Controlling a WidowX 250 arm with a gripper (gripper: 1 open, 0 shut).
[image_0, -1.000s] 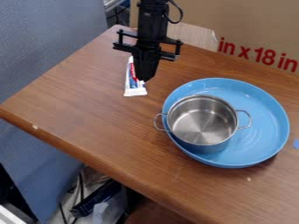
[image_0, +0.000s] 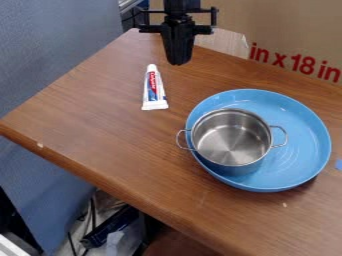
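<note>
The black gripper (image_0: 178, 50) hangs at the top of the view, above and behind the toothpaste tube; whether it is open or shut does not show. The white tube (image_0: 154, 91) with red and blue print lies upright in the picture on the wooden table (image_0: 100, 140). To its right a steel pot (image_0: 231, 137) with two handles sits on a light blue plate (image_0: 301, 135).
A cardboard box (image_0: 294, 30) with red print stands along the back edge. The left and front parts of the table are clear. A grey-blue surface borders the table on the left, with dark items below its front-left edge.
The gripper has risen in the view, moving away from the toothpaste tube, which is now fully visible. The tube, pot and plate stay where they were.
</note>
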